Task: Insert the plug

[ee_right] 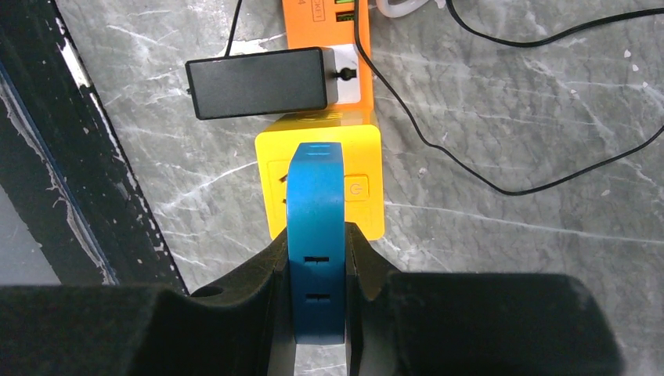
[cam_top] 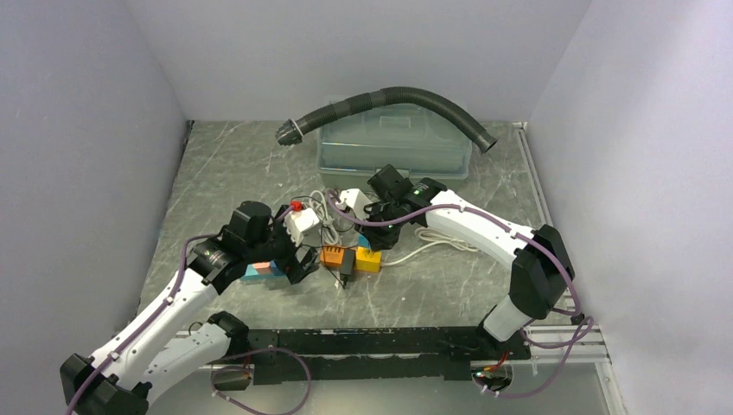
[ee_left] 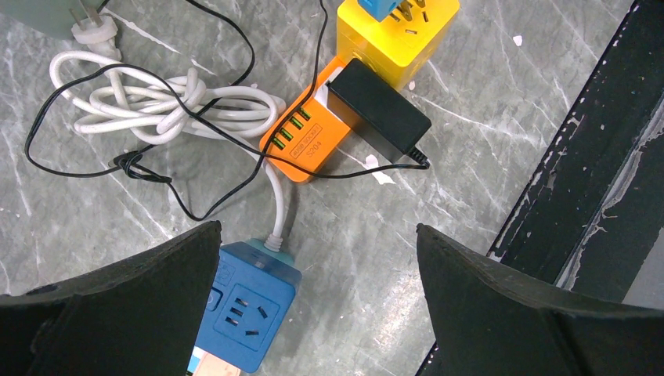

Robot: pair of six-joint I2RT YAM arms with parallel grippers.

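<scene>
A blue plug (ee_right: 316, 207) is pinched in my right gripper, whose fingers press on both its sides. It hangs over the yellow socket block (ee_right: 364, 160), hiding part of that block in the right wrist view. At the top edge of the left wrist view, metal prongs show beside the blue plug (ee_left: 379, 6), above the yellow block (ee_left: 395, 41); whether they touch its slots is hard to tell. My left gripper is open and empty, with a blue socket block (ee_left: 249, 305) below and partly behind its left finger.
An orange socket block (ee_left: 305, 141) adjoins the yellow one, with a black adapter (ee_left: 378, 108) on it. Its thin black cable loops over the coiled white cord (ee_left: 168, 106). At the back stand a clear bin (cam_top: 393, 143) and a dark hose (cam_top: 406, 93). The right-hand tabletop is mostly clear.
</scene>
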